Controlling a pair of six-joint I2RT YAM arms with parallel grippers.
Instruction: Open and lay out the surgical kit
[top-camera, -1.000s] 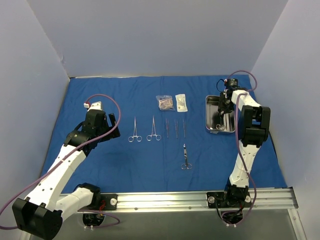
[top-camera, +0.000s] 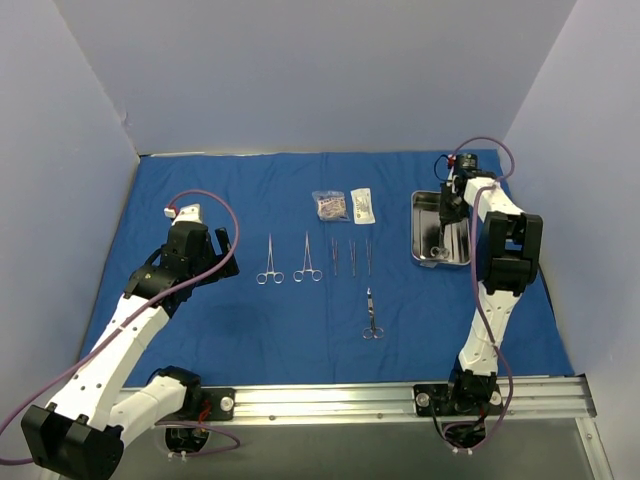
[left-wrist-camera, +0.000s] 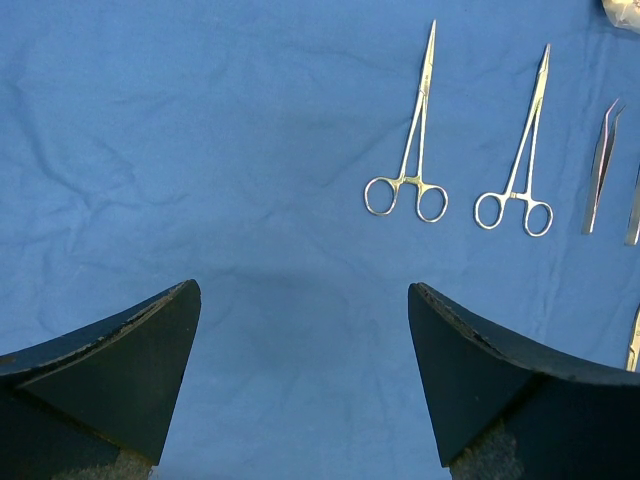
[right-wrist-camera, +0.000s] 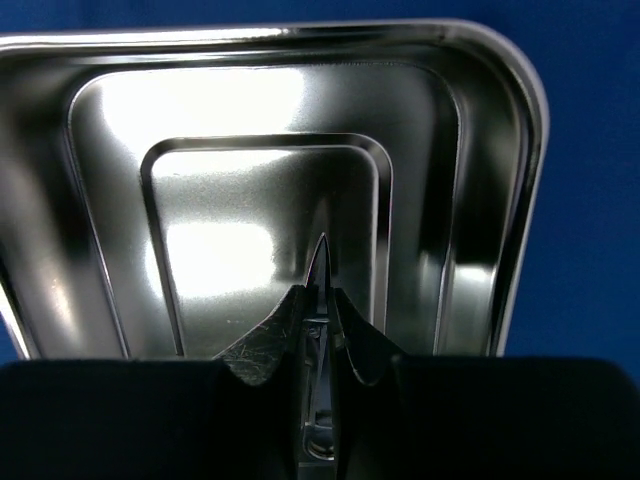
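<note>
In the steel tray (top-camera: 425, 208), a pair of scissors (right-wrist-camera: 319, 262) stands or lies between the fingers of my right gripper. Those fingers are close together, one on each side of the metal; whether they press on it I cannot tell. The finger rings (top-camera: 439, 251) show near the tray's front end. Two ring-handled clamps (left-wrist-camera: 422, 110) lie side by side on the blue cloth. Several tweezers (top-camera: 352, 257) and another pair of scissors (top-camera: 371, 318) are set out to their right. Over bare cloth at left, my left gripper is open and empty.
Behind the tweezers lie a clear bag (top-camera: 330, 206) of pale contents and a white packet (top-camera: 362, 206). Bare blue cloth (top-camera: 230, 330) spreads across the left and front. Grey walls enclose the back and both sides.
The right gripper has shifted very slightly within the tray. The left arm has shifted slightly, and the laid-out instruments look still.
</note>
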